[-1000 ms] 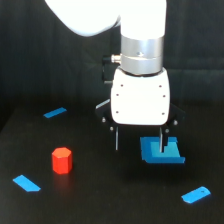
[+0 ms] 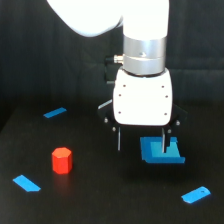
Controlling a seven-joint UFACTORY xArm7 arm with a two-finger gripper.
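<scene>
A red hexagonal block (image 2: 62,160) stands on the dark table at the left. Over toward the right lies a blue square (image 2: 154,157), partly hidden behind my right-hand finger. My gripper (image 2: 142,148) points down, its fingers spread wide and nothing visible between them. It is well to the right of the red block and not touching it. Whether the fingertips touch the table or the square is hard to tell.
Blue strips mark the table: one at back left (image 2: 55,113), one at front left (image 2: 26,184), one at front right (image 2: 196,195). Dark, clear table lies between the red block and the gripper. A black curtain (image 2: 40,60) hangs behind.
My gripper has shifted very slightly to the right in the picture. The red block and the blue square have not moved.
</scene>
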